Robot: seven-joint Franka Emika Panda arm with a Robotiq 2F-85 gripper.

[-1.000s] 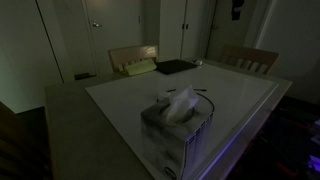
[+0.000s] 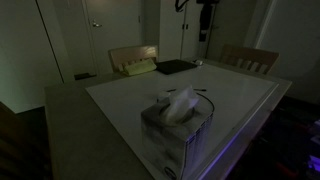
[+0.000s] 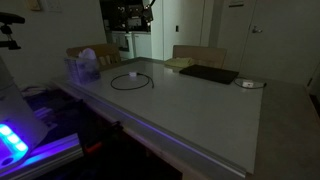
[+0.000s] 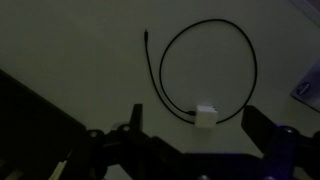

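Note:
A white charger block (image 4: 206,116) with a looped black cable (image 4: 254,66) lies on the table, below my gripper in the wrist view. The fingers stand wide apart, one to each side of the block, with nothing held. High above the table, the gripper (image 3: 148,15) also shows small in exterior view 2, well clear of the charger block (image 3: 132,75). In exterior view 1 the tissue box (image 2: 166,145) hides part of the cable (image 2: 207,98).
A black tray (image 3: 209,74) and a yellowish cloth (image 3: 179,63) lie towards one edge of the white table (image 3: 190,110). Near the tray is a small white adapter (image 3: 247,84). Chairs stand beyond. Much of the tabletop is bare.
In exterior view 1 the arm has moved left from the upper right, and more of it now shows above the table. The objects on the table have not moved.

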